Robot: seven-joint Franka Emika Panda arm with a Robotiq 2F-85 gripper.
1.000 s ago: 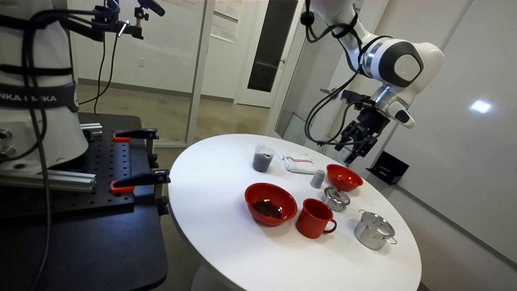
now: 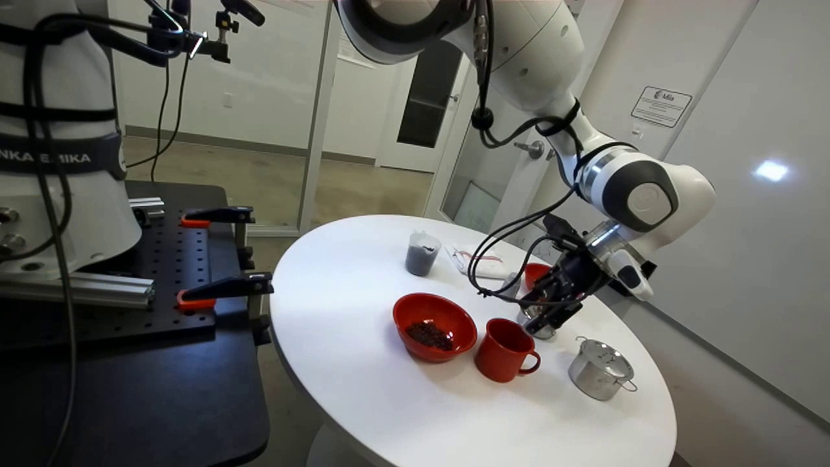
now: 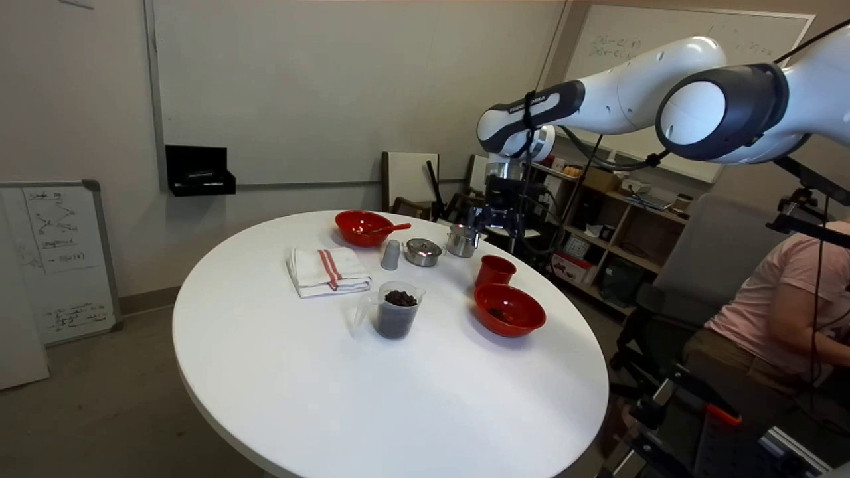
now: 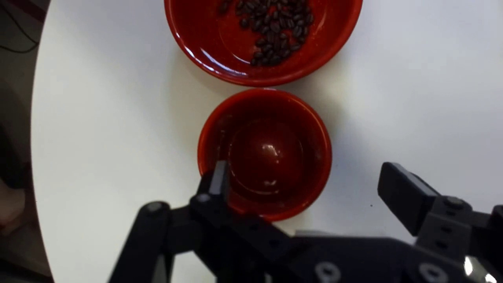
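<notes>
My gripper stands open over the table, its fingers wide apart and nothing between them. In the wrist view, a red mug (image 4: 268, 155) lies ahead of it; the left finger (image 4: 219, 178) overlaps the mug's near-left rim, and whether they touch cannot be told. The right finger (image 4: 406, 198) is over bare table. The mug looks empty, and its handle is hidden in that view. Right beside the mug sits a red bowl (image 4: 202, 52) with dark beans inside. In exterior view 1 the gripper (image 2: 546, 315) hangs behind the mug (image 2: 502, 354), partly covering a small lidded pan (image 2: 546, 333).
A taller steel pot (image 2: 599, 373) stands near the table's edge. Farther off are a beaker of dark beans (image 3: 396, 315), a folded towel (image 3: 327, 271), a grey cup (image 3: 390, 255) and another red bowl (image 3: 346, 227) holding a red utensil (image 3: 392, 230). The front of the table (image 3: 398, 406) is clear.
The arm has come down toward the table, bringing the gripper from above the far edge to just behind the mug. Objects on the table have not visibly moved.
</notes>
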